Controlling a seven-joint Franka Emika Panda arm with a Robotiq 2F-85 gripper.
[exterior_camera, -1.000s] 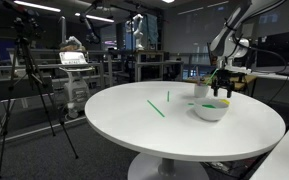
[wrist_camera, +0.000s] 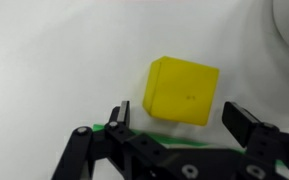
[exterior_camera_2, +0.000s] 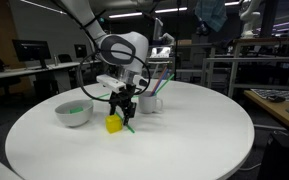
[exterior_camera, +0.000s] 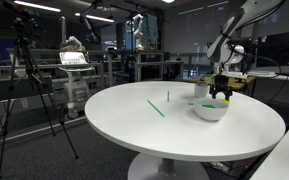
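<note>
A yellow block (wrist_camera: 181, 92) lies on the white table in the wrist view, close ahead of my open gripper. The fingers stand on either side of the block's near end, with white surface showing between them and it. From the second exterior view, the gripper (exterior_camera_2: 122, 110) is low over the table, just behind the yellow block (exterior_camera_2: 114, 123). A green stick (wrist_camera: 179, 139) runs under the gripper, partly hidden by it.
A white bowl (exterior_camera_2: 76, 113) with something green inside stands to one side of the gripper, and a white mug (exterior_camera_2: 151, 103) holding sticks to the other. More green sticks (exterior_camera: 157, 109) lie across the table, whose front (exterior_camera: 134, 130) is clear.
The arm has come down toward the table, bringing the gripper lower beside the yellow block behind the bowl. The bowl, mug and green sticks have stayed put.
</note>
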